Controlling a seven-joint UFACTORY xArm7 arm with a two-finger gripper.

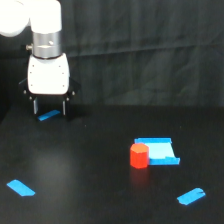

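Observation:
At the upper left, my white and grey gripper points down with its two dark fingers spread wide apart. Nothing shows between them. Below it lies a short blue strip on the dark table; the height of the fingertips over it is hard to judge. A red block stands well to the right of the gripper, at the front left corner of a white patch edged in blue.
One blue strip lies at the front left of the black table and another blue strip at the front right. A dark curtain hangs behind. The table's middle is bare.

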